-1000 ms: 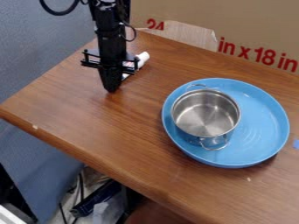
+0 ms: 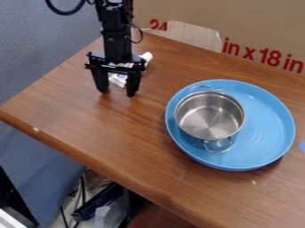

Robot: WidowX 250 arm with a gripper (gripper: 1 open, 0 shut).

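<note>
The black gripper (image 2: 117, 80) hangs low over the left-back part of the wooden table, its two fingers spread apart and open. Just behind it lies a white object (image 2: 139, 65), partly hidden by the gripper, so I cannot tell whether it sits between the fingers. A steel pot (image 2: 210, 116) with looped handles stands on a blue plate (image 2: 267, 129) at the right of the table.
The table (image 2: 107, 134) is clear in front of the gripper and toward the left. A cardboard panel (image 2: 256, 22) stands behind the table, with a pale piece before it. A small blue patch (image 2: 301, 146) is at the right edge.
The gripper's fingers have spread apart, from close together to open. The pot, plate and white object look unmoved.
</note>
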